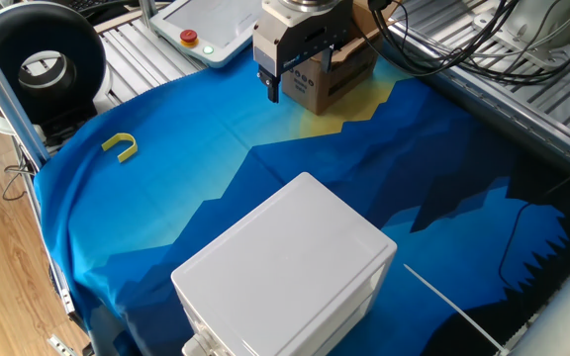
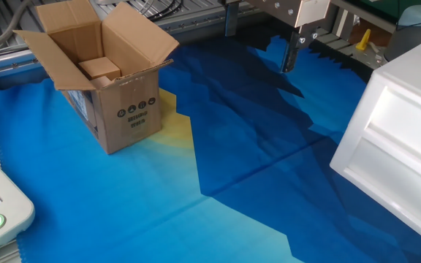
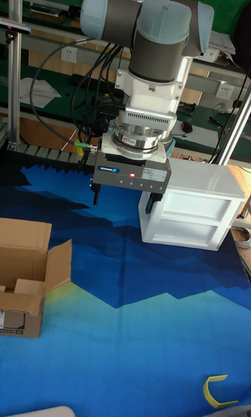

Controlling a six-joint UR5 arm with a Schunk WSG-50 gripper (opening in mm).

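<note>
My gripper (image 3: pixel 123 207) hangs in the air above the cloth, its two dark fingers (image 3: pixel 95 194) wide apart and nothing between them. A yellow U-shaped strip (image 1: pixel 121 147) lies on the blue cloth, well away from the gripper. The open cardboard box (image 2: pixel 131 113) stands upright with its flaps spread; a smaller brown carton (image 2: pixel 99 68) shows inside. A white drawer cabinet (image 3: pixel 192 210) stands on the cloth, its flat top (image 1: pixel 287 259) bare. In exterior view 1 the gripper covers part of the cardboard box.
A thin white rod (image 1: pixel 453 307) lies beside the cabinet. The control pendant with its red stop button (image 1: pixel 188 38) rests at the table's edge. Loose black cables (image 1: pixel 433 54) run by the arm's base. Clear cloth (image 2: pixel 247 168) stretches between box and cabinet.
</note>
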